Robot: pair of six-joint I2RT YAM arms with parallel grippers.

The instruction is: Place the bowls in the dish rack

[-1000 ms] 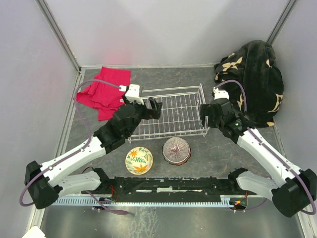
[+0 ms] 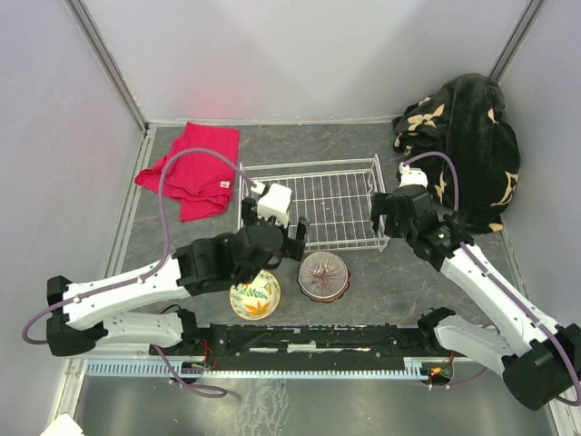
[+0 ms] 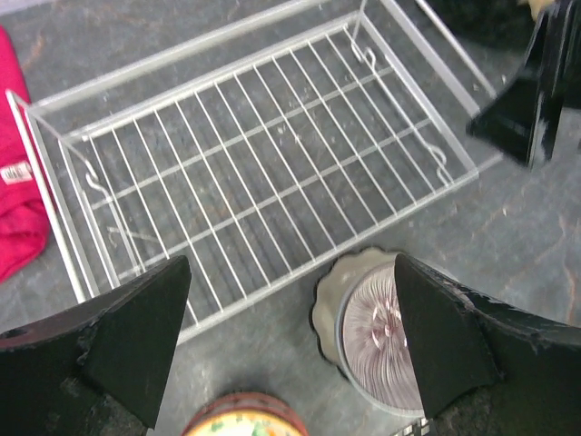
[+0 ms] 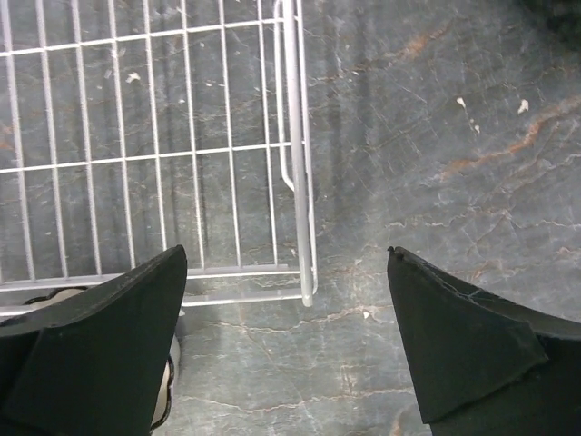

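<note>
The white wire dish rack (image 2: 334,203) stands empty in the middle of the grey surface. In front of it lie two bowls: a cream one with painted leaves (image 2: 254,295) and a ribbed, pinkish-clear one with a scalloped rim (image 2: 324,276). My left gripper (image 2: 295,245), open and empty, hovers over the rack's front left part; its wrist view catches the ribbed bowl (image 3: 379,331) by its right finger and the painted bowl's edge (image 3: 248,420) below. My right gripper is open above the rack's front right corner, nothing between its fingers.
A red cloth (image 2: 193,173) lies at the back left. The dark patterned blanket (image 2: 463,150) is heaped at the back right. Bare surface (image 2: 386,291) shows right of the ribbed bowl.
My left gripper moved a little right and toward the front over the rack. The right arm shifted slightly about the rack's right side. The bowls stayed put, but the rack shifted slightly to the right.
</note>
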